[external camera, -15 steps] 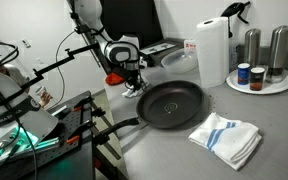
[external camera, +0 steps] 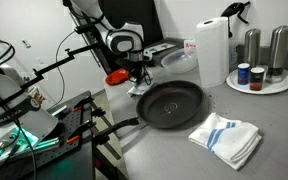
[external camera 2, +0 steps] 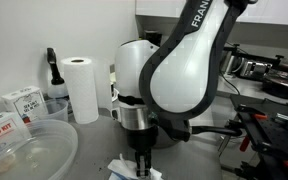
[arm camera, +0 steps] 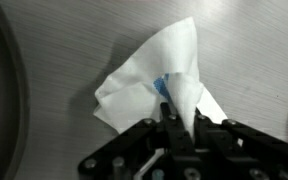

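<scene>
A white cloth with a blue stripe [arm camera: 174, 50] is bunched between the fingers of my gripper, which is shut on it. Its loose folds spread below and around the fingertips in the wrist view. From the first exterior view, this cloth [external camera: 138, 89] shows just left of the black frying pan [external camera: 172, 104], at or close to the counter; whether it touches the surface I cannot tell. The second exterior view shows my gripper [external camera 2: 140, 165] pointing down into the cloth [external camera 2: 121, 169] at the bottom edge. A second white towel with blue stripes [external camera: 225, 138] lies folded on the counter, right of the pan.
The pan's handle [external camera: 117, 131] points toward the front left. Behind stand a clear plastic bowl [external camera: 180, 62], a paper towel roll [external camera: 212, 55] and a round tray [external camera: 261, 88] with jars and shakers. A red object [external camera: 118, 76] sits left of the arm. Front right counter is clear except for the folded towel.
My gripper and the cloth have shifted a little to the right, toward the pan, in the first exterior view. The pan and the folded towel have stayed where they were.
</scene>
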